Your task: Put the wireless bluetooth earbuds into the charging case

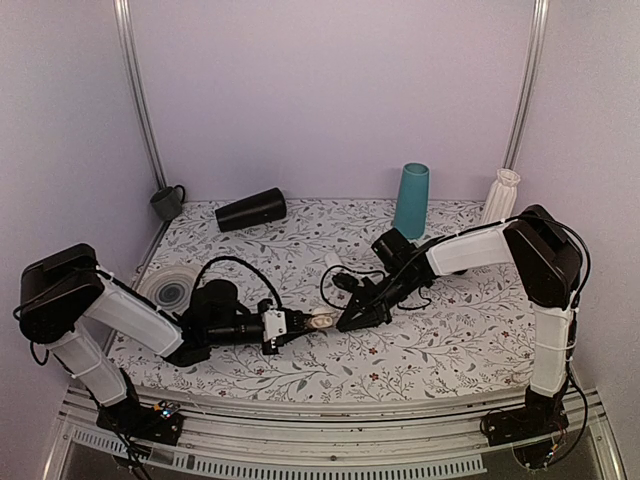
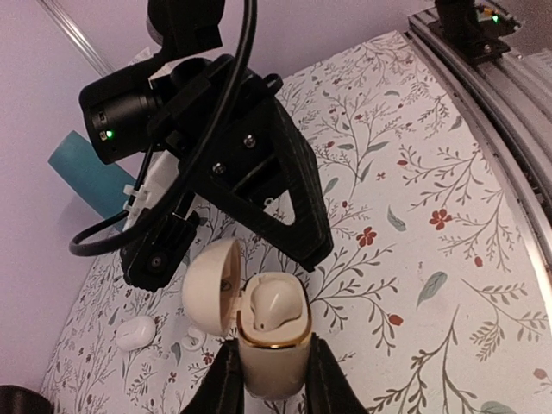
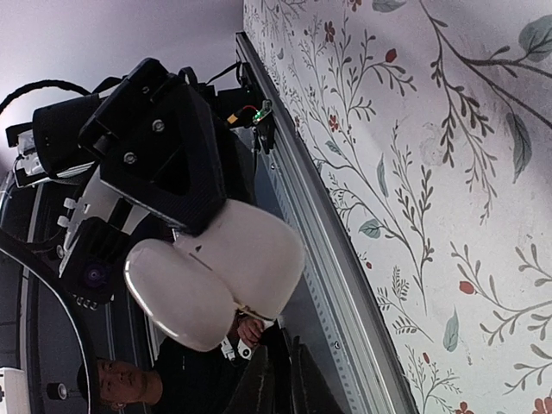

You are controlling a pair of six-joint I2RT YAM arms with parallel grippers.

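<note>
The white charging case (image 2: 274, 366) is clasped upright between the fingers of my left gripper (image 1: 302, 333), raised off the table. Its rounded lid (image 2: 211, 289) stands open to the side. Inside the case a white earbud (image 2: 278, 304) shows in its slot. My right gripper is beside the case's open top, its black fingertips close together. Nothing shows between them in the right wrist view, and the left wrist view shows only the outside of one finger (image 2: 302, 228).
A white rounded object (image 2: 135, 332) lies on the table behind the case. Farther back are a teal cup (image 1: 412, 200), a white vase (image 1: 501, 196), a black cylinder (image 1: 251, 210) and a dark mug (image 1: 168, 202). Plates (image 1: 170, 288) sit at left. The front centre is clear.
</note>
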